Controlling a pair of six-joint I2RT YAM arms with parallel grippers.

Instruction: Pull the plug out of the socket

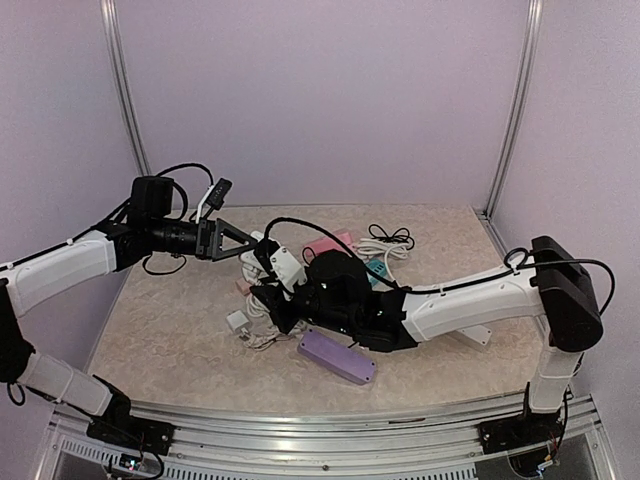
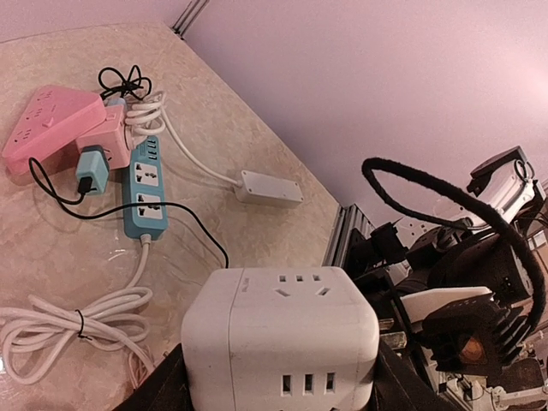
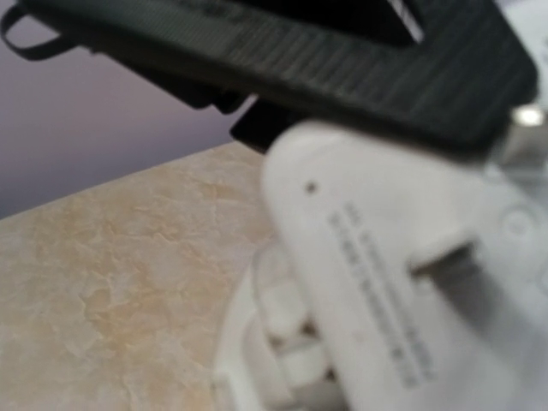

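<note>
A white block (image 2: 278,338) with outlet slots fills the bottom of the left wrist view. My left gripper (image 1: 254,242) is shut on it, a dark finger on each side. Close and blurred in the right wrist view is a white housing (image 3: 368,265) with printed text and short metal prongs (image 3: 445,255), a hollow black finger (image 3: 377,90) lying along its upper edge. My right gripper (image 1: 266,292) is dark and close beside the left one. Its fingertips are hidden, and I cannot tell what is between them.
A purple strip (image 1: 337,357) lies below the right arm. Pink sockets (image 2: 56,120), a blue strip (image 2: 144,188), a white bar (image 2: 268,188) and coiled white cables (image 2: 73,334) lie on the table (image 1: 180,350). Its left front is clear.
</note>
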